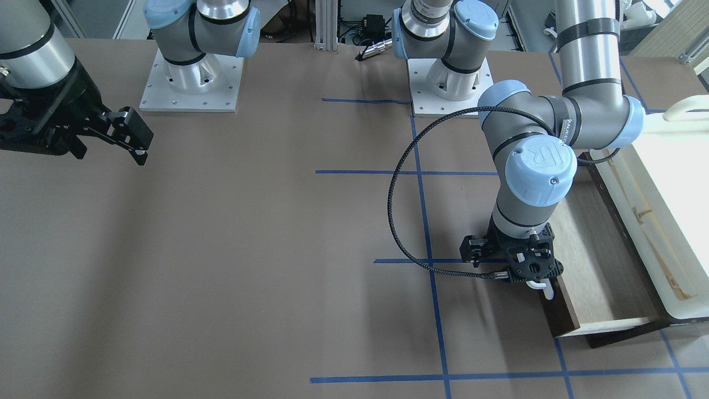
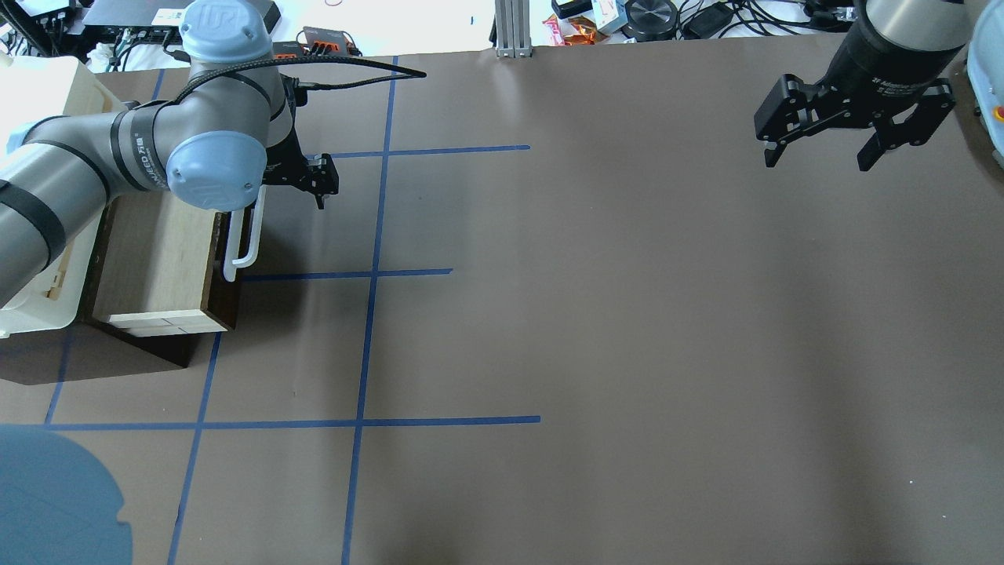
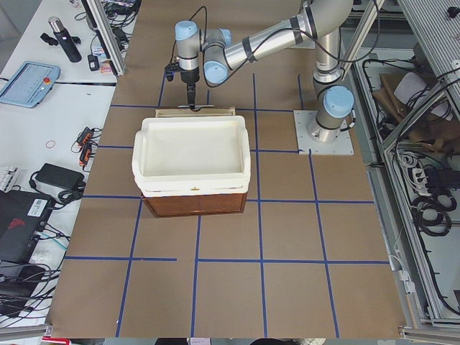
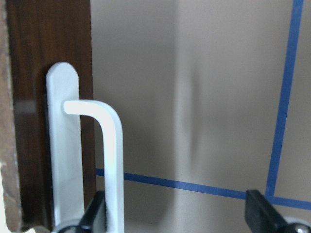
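Observation:
A dark wooden drawer point(image 1: 608, 299) with a white handle point(image 4: 112, 160) sticks out from a box under a white tray point(image 3: 191, 152). My gripper is down at the drawer's front, its fingers apart, one finger at the handle's bar on the left of the left wrist view, the other over bare table to the right. In the top view the gripper hangs over the handle's upper end, partly hidden by the arm. The drawer's pale inside point(image 2: 155, 264) looks empty where visible.
A second arm's black gripper point(image 2: 852, 118) is at the other side of the table. The middle of the table point(image 2: 612, 311), marked partly with blue tape, is clear. Other arm bases point(image 1: 452, 86) stand at the back.

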